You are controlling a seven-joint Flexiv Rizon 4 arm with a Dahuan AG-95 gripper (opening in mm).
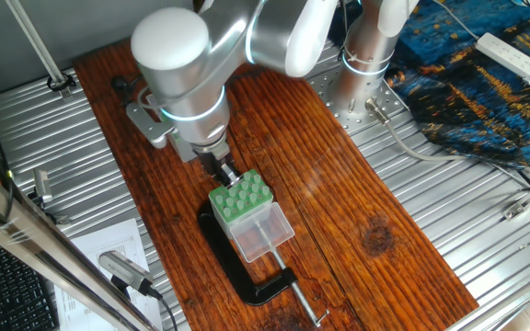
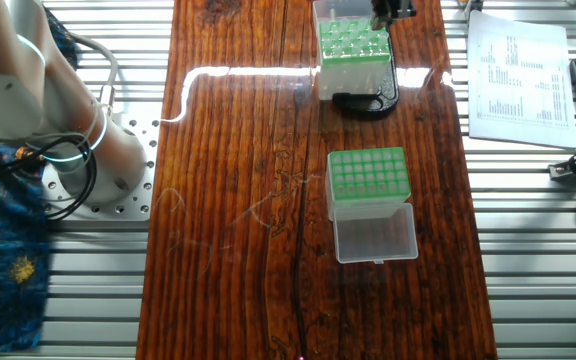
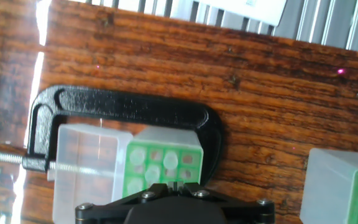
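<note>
A clear box with a green rack top [image 1: 241,195] holds several translucent capped tubes; its lid [image 1: 263,232] lies open. In the wrist view some holes of this rack [image 3: 170,158] are empty and others carry pale caps. Over the rack's edge hangs my gripper [image 1: 229,176]; its tips [image 3: 174,185] stand close together in the wrist view, with nothing visible between them. Only the gripper's dark end [image 2: 393,10] enters exterior view 2. A second green rack [image 2: 368,173] with open lid [image 2: 376,233] shows rows of holes and no raised caps.
A black C-clamp [image 1: 235,262] curves around the tube box, its threaded screw [image 1: 300,299] running out past the lid. Paper sheets [image 2: 521,80] lie beyond the table edge. Bare wood [image 2: 238,220] stretches between the racks and the robot base [image 1: 357,87].
</note>
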